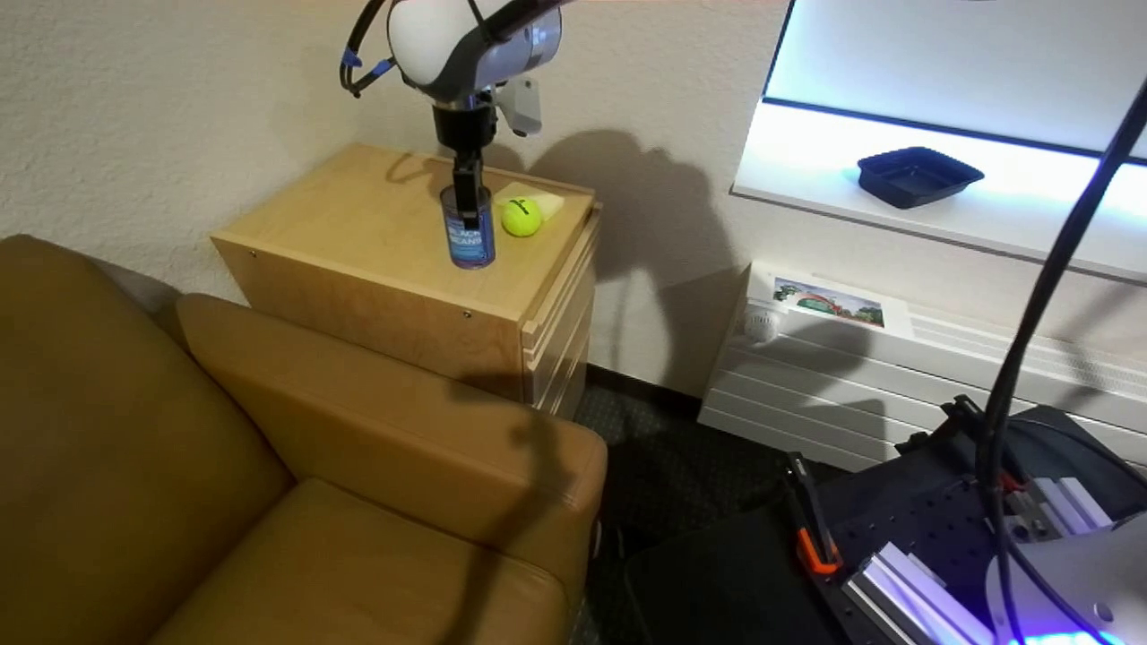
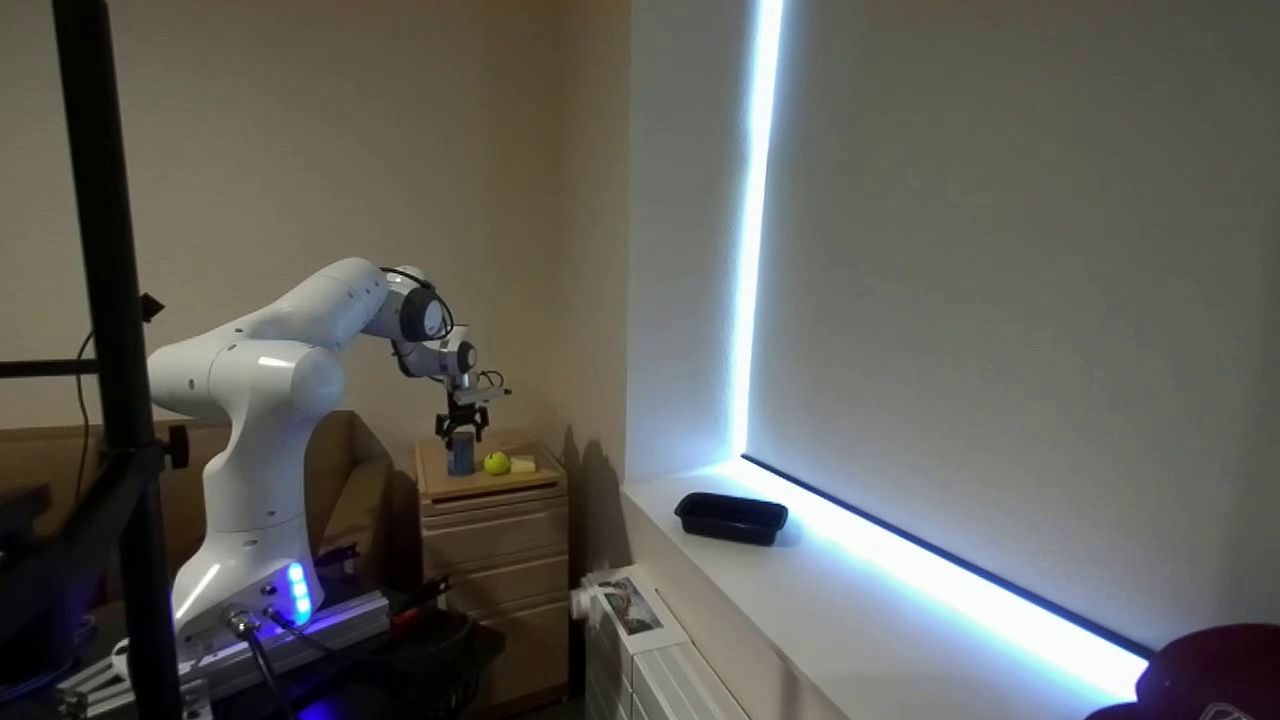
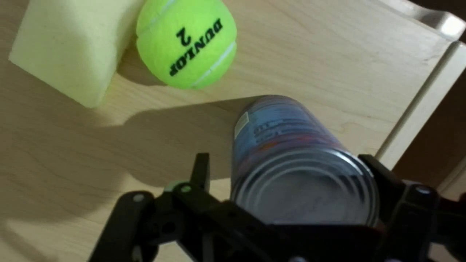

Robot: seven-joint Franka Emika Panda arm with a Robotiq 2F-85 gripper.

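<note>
A blue-labelled can of black beans (image 1: pixel 470 249) stands upright on the wooden cabinet top (image 1: pixel 344 220). My gripper points down around the can's upper part. The wrist view shows its fingers wide apart: the can (image 3: pixel 279 126) sits against or very close to the right finger, while bare wood shows between it and the left finger. Beside the can lie a yellow-green tennis ball (image 3: pixel 186 41) and a pale yellow block (image 3: pixel 74 48), both clear of the fingers.
The cabinet's front edge (image 3: pixel 419 104) runs close to the can. A black tray (image 1: pixel 917 177) rests on the windowsill. Below the cabinet top is the brown sofa (image 1: pixel 387 408). Free wood extends toward the wall.
</note>
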